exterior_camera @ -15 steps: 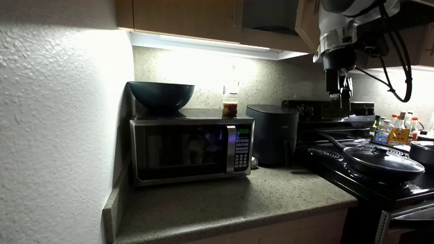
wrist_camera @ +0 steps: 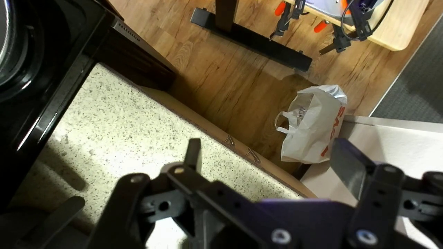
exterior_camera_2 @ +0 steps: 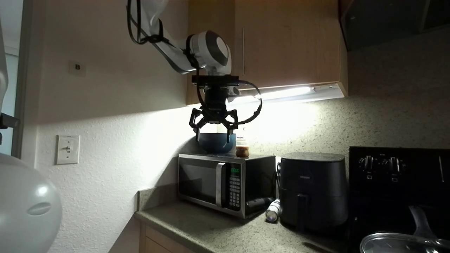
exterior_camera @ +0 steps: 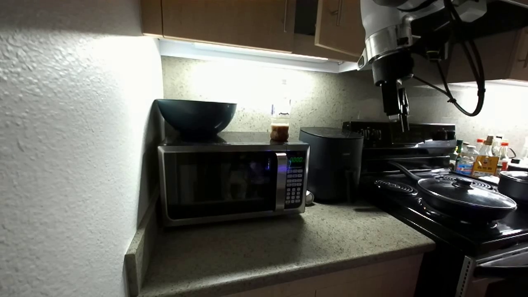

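My gripper (exterior_camera_2: 213, 135) points downward in the air in front of the upper cabinets, its two fingers wide apart and nothing between them. In exterior view 1 the gripper (exterior_camera: 401, 123) shows edge-on at the upper right. The wrist view has the gripper open above the counter's front edge. A cabinet door (exterior_camera: 340, 24) beside the arm stands partly open, with a dark gap at its left; the arm hides whether they touch. The microwave (exterior_camera: 225, 183) is shut, carrying a dark blue bowl (exterior_camera: 196, 118) and a bottle with brown contents (exterior_camera: 279, 131).
The black air fryer (exterior_camera: 330, 163) stands right of the microwave. A lidded pan (exterior_camera: 465, 195) rests on the stove (exterior_camera: 396, 208), near several bottles (exterior_camera: 482, 158). Bare counter (exterior_camera: 297, 242) lies in front of the microwave. On the floor is a white plastic bag (wrist_camera: 313, 124).
In exterior view 1 my arm and gripper have shifted left and slightly up. The cabinet door has swung toward closed, narrowing its opening. The microwave, bowl and bottle have stayed put.
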